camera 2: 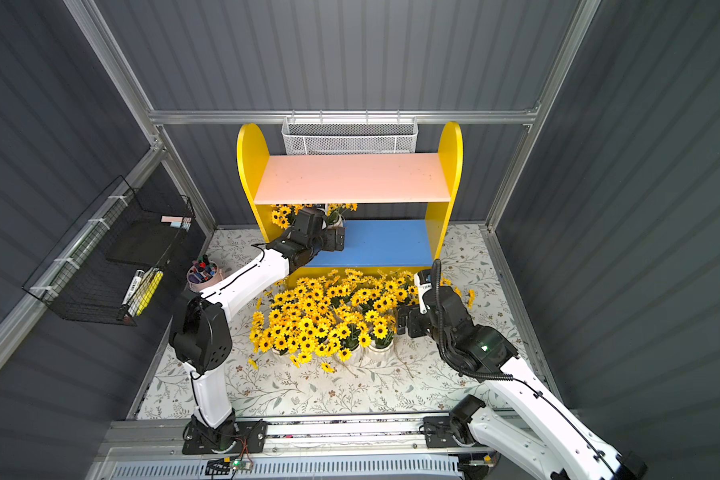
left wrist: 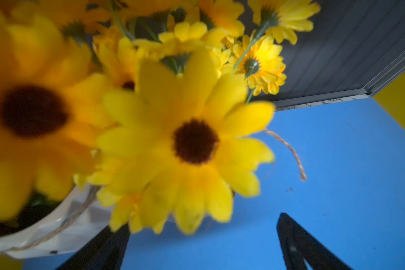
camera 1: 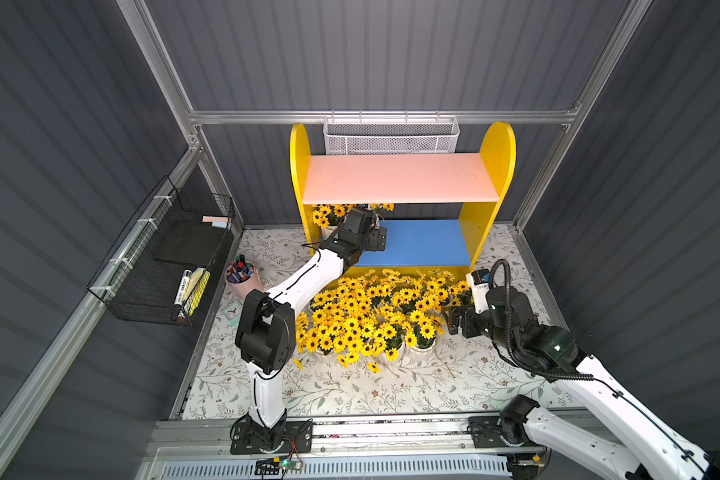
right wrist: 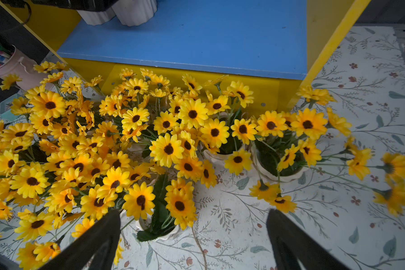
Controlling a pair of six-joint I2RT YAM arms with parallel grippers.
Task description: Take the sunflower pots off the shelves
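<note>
Two potted sunflowers stand at the left end of the blue shelf; the flowers of the left one (camera 1: 321, 216) show beside my arm. My left gripper (camera 1: 373, 238) is open in front of these pots and hides much of them. Close up in the left wrist view, a bloom (left wrist: 195, 141) hangs above the gap between the fingers, and a white pot rim (left wrist: 72, 225) lies to the left. Several sunflower pots crowd the table below, one pot (right wrist: 279, 168) toward the right. My right gripper (camera 1: 453, 321) stands open near their right side, nothing between its fingers.
The blue shelf (camera 1: 428, 242) is bare on its right, and the pink shelf (camera 1: 400, 177) above is empty. A pink pen cup (camera 1: 244, 281) stands left of the shelf unit. The front of the table (camera 1: 440, 392) is clear.
</note>
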